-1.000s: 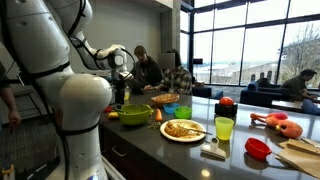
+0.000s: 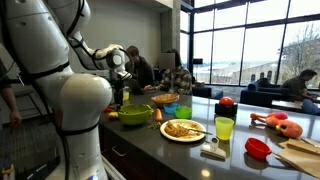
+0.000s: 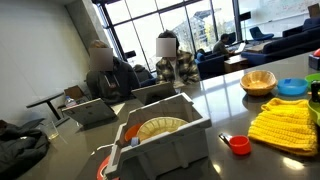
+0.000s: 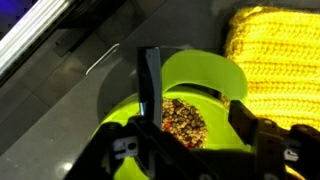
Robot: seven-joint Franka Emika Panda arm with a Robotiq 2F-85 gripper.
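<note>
A light green bowl [image 2: 133, 118] stands at the near left of the dark table, and my gripper [image 2: 118, 100] is low over its left side. Seen from my wrist, a green bowl [image 4: 118, 118] lies under the gripper, with small red-brown pieces [image 4: 184, 122] inside. A smooth, rounded green part [image 4: 205, 70] shows between the fingers; whether it belongs to the bowl or is a separate thing, I cannot tell. The fingers stand apart, but whether they touch the green part is unclear. Only an edge of the green bowl [image 3: 315, 106] enters exterior view 2, at the right.
A yellow knitted cloth [image 4: 268, 58] lies beside the bowl. Nearby are a plate of food [image 2: 183, 131], a green cup [image 2: 224, 128] and a red bowl [image 2: 257, 148]. A grey bin [image 3: 172, 150] stands farther off. People sit beyond the table.
</note>
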